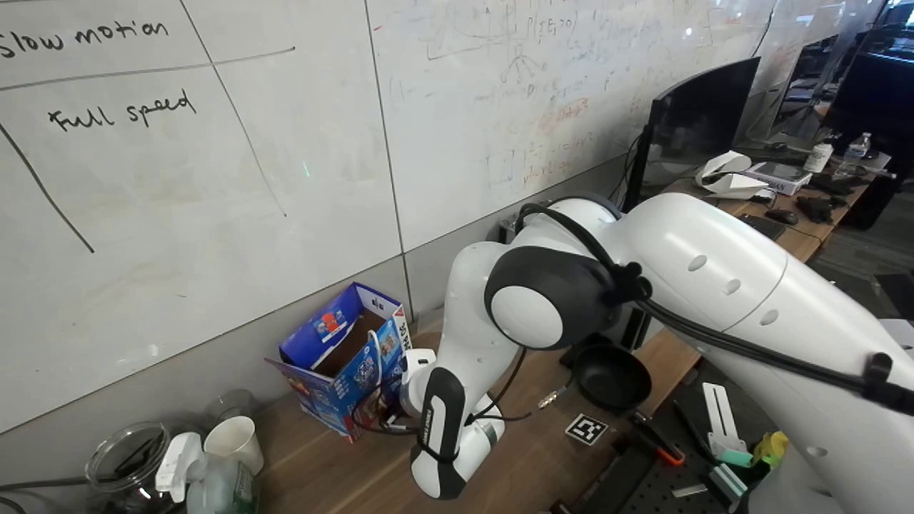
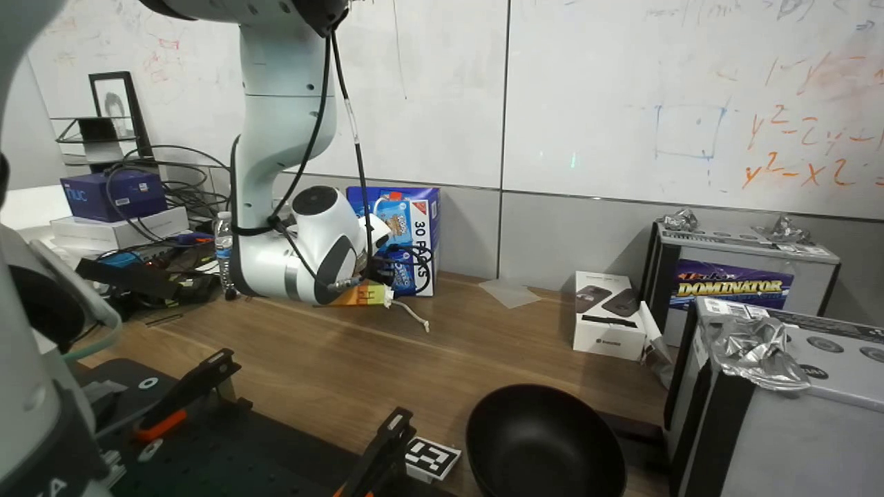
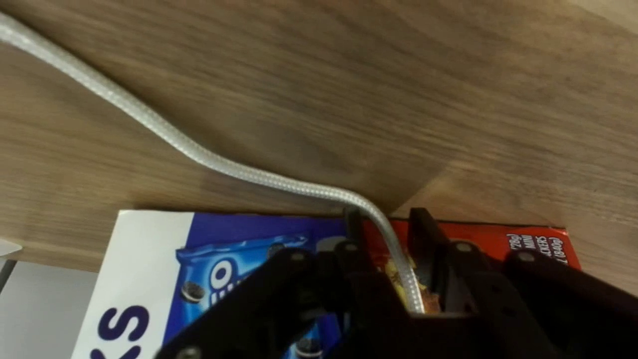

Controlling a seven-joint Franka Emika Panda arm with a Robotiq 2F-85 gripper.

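A pale braided cord [image 3: 239,170] crosses the wrist view from upper left and bends down between the two dark fingers of my gripper. Gaps show on both sides of the cord at the fingertips, so the fingers stand partly open around it. Beyond the fingers is the blue and red snack box [image 3: 209,239] on the wooden table. In exterior view 1 the box [image 1: 343,390] is open at the top, with a white cord loop at its side; the arm hides most of my gripper there.
A black pan [image 2: 543,447] and a marker tag [image 2: 431,458] lie toward the table's front. A white phone box [image 2: 609,310] and bulky grey units [image 2: 746,273] stand at the right. A paper cup [image 1: 235,442] is near the spray bottle [image 1: 218,484]. Mid-table is mostly clear.
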